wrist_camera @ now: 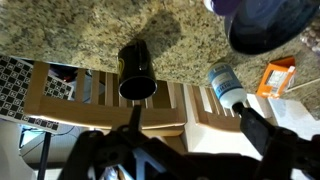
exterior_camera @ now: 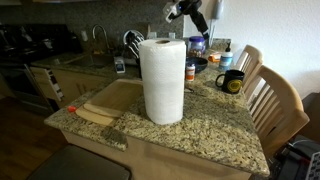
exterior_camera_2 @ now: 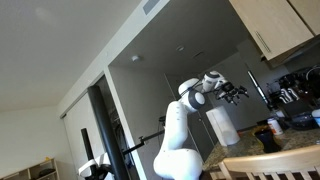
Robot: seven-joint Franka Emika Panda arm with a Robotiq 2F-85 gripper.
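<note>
My gripper stands open, its two dark fingers wide apart at the bottom of the wrist view, with nothing held between them. From the side it hangs high over the far part of the counter [exterior_camera: 215, 120], behind the paper towel roll [exterior_camera: 163, 90]. A black mug [exterior_camera: 231, 81] with a yellowish mark rests on the counter, clear of the gripper; the wrist view has the mug [wrist_camera: 136, 72] above the left finger. Ahead of the right finger, a bottle with a blue label [wrist_camera: 226, 85] appears.
A dark pan [wrist_camera: 262, 25] and an orange-labelled container [wrist_camera: 276, 76] lie at the wrist view's upper right. Wooden chairs [exterior_camera: 278, 108] line the counter's right side. A tan board or tray [exterior_camera: 115, 97] lies left of the towel roll. The paper towel roll stands on the front part of the counter.
</note>
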